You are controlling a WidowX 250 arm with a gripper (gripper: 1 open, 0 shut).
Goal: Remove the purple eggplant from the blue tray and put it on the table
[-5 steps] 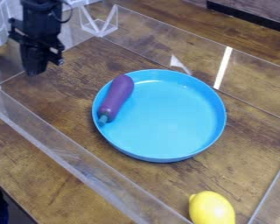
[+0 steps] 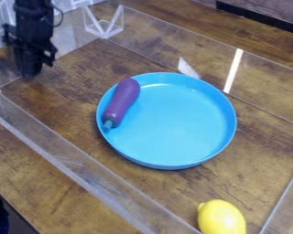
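Observation:
The purple eggplant (image 2: pixel 121 102) lies inside the blue tray (image 2: pixel 186 137), a round one, against its left rim. Its stem end points toward the front left. Well apart from both, in the upper left corner, is my dark gripper (image 2: pixel 30 66). It is small and blurred here, so how its fingers stand cannot be made out. No object shows in it.
A yellow lemon-like object (image 2: pixel 220 218) sits at the front right. Clear plastic walls (image 2: pixel 70 164) run along the left and front. Bare wooden table (image 2: pixel 70 105) lies left of the tray, between it and the wall.
My gripper has shifted left overall, toward the corner. The eggplant, tray and yellow object have stayed where they were.

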